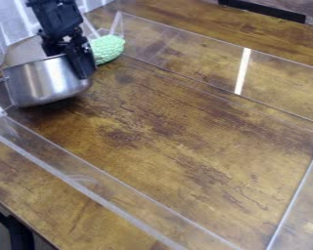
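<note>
At the upper left of the camera view a steel pot [44, 82] with a handle sits in the corner of the clear-walled area. My black gripper [73, 55] is at the pot's far right rim; whether its fingers are closed on the rim cannot be made out. A pale green knitted object [105, 49] lies behind the pot, to the right of the gripper.
The wooden table [186, 127] is bare across the middle and right. Low clear plastic walls border it, and a dark strip [261, 10] runs along the back right.
</note>
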